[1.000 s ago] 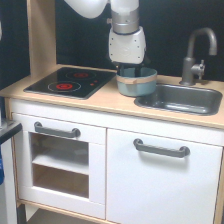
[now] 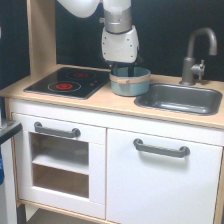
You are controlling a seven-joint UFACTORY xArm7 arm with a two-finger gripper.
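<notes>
A toy kitchen counter holds a black hob with red rings at the left and a grey-blue pot on the wood between the hob and the steel sink. The white robot arm comes down from the top, with its gripper at the pot's rim. The fingertips are dark against the dark backdrop, and I cannot tell whether they are open or shut.
A grey faucet stands behind the sink at the right. Below are white cabinet doors with grey handles. A wooden side panel rises at the back left.
My gripper has moved slightly left at the pot, and the pot appears shifted slightly left as well.
</notes>
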